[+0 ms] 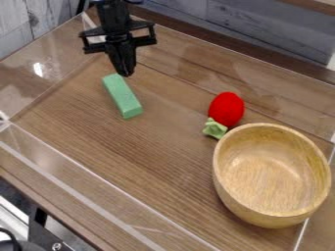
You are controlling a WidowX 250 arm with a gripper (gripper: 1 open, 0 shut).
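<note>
A green rectangular block (121, 95) lies on the wooden table, left of centre. Above it, at the upper left, is my black gripper (124, 65), shut, with nothing visible between its fingers; it stands clear of the block, toward the back.
A red object (226, 108) with a small green piece at its front sits right of centre. A large tan bowl (269, 196) fills the lower right. The middle and lower left of the table (118, 176) are clear.
</note>
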